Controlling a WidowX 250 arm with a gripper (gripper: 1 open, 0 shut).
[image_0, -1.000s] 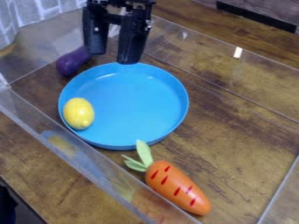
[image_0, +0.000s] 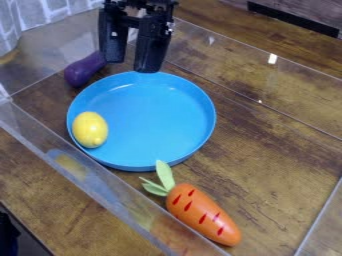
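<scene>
A black gripper (image_0: 134, 50) hangs open over the back edge of a blue plate (image_0: 154, 120), its two fingers apart with nothing between them. A yellow oval object (image_0: 90, 129), like a potato or lemon, rests at the plate's left side. A purple eggplant-like object (image_0: 83, 70) lies left of the gripper, behind the plate. An orange toy carrot (image_0: 201, 212) with green leaves lies in front of the plate at the lower right, outside it.
Clear plastic walls border the wooden work surface (image_0: 274, 140) at the left and around the back and right. The wood to the right of the plate is bare.
The gripper has shifted very slightly; the plate and the objects have not moved.
</scene>
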